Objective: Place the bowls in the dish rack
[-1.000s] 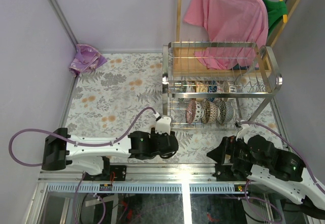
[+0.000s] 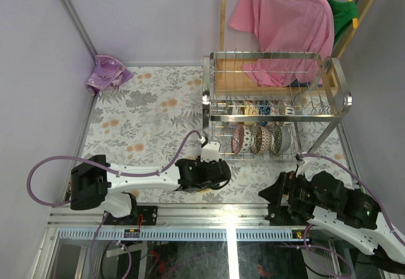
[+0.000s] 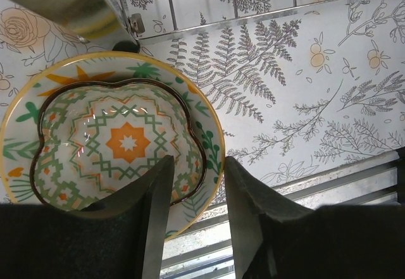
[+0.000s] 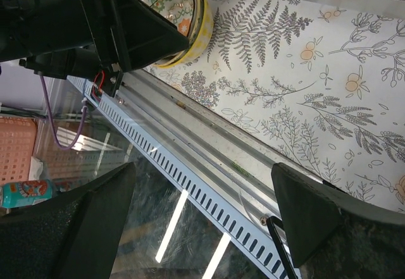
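Note:
A stack of patterned bowls [image 3: 114, 133], a scalloped one inside a yellow-rimmed one, stands on the flowered mat in front of the rack's left end, largely hidden under the left arm in the top view. My left gripper is over the stack's right side, fingers part open at its rims; whether a rim is between them is unclear. The dish rack [image 2: 272, 117] holds several bowls [image 2: 256, 138] on edge in its lower tier. My right gripper stands open and empty at the front right, right of the stack.
A purple cloth [image 2: 107, 75] lies at the back left. Pink [image 2: 278, 19] and green shirts hang behind the rack. The left half of the mat is clear. A metal rail [image 2: 183, 210] runs along the front edge.
My left arm has moved right and slightly up in the top view, toward the rack's left end. The right arm and the rack have stayed put.

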